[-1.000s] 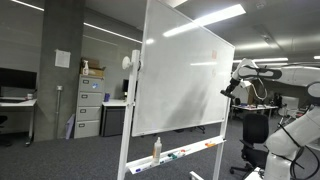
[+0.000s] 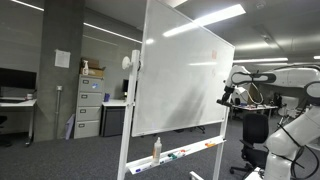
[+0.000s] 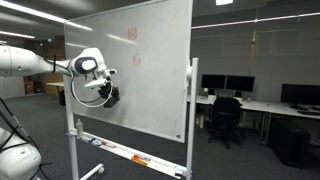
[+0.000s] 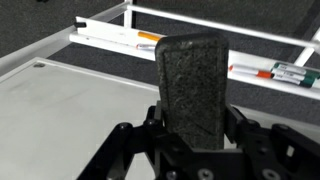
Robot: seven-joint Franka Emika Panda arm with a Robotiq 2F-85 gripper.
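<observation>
A black block, looking like a board eraser [image 4: 193, 85], sticks out from between the fingers of my gripper in the wrist view; the fingers are shut on it. The whiteboard [image 3: 150, 70] stands upright on a white frame. In exterior view 2 the gripper [image 3: 106, 90] is in front of the board's left part, with the dark block held clear of its surface. Faint reddish marks [image 3: 132, 33] show near the board's top.
Along the board's foot runs a tray [image 3: 120, 150] carrying several markers [image 4: 285, 78] and a bottle [image 2: 157, 150]. An office chair [image 3: 225, 115] and desks with monitors stand behind. A filing cabinet [image 2: 89, 105] is by the column.
My gripper has moved slightly lower along the board's right side in exterior view 1, with the dark block still in it. The board and tray look unchanged.
</observation>
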